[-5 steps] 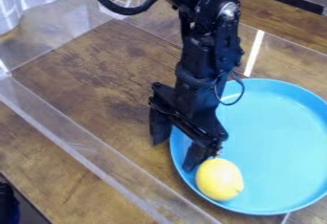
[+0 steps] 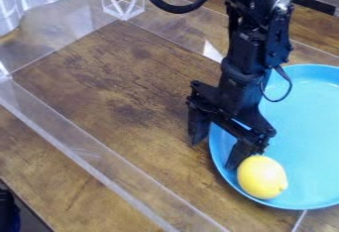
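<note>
The black gripper (image 2: 225, 135) points down over the left rim of a blue round tray (image 2: 310, 137), its fingers spread open, one outside the rim and the other just inside it. A yellow lemon-like object (image 2: 263, 178) rests in the tray, close beside the lower finger. Nothing is clearly held between the fingers, though the dark parts overlap and partly hide the gap.
A wooden table surface (image 2: 106, 87) fills the left and middle, mostly clear. Transparent plastic strips or walls run along the left side, and a white cloth or curtain sits at the top left corner.
Over the last second the tray and the yellow object have shifted right in view, with the gripper also moving right and staying near the tray's left rim.
</note>
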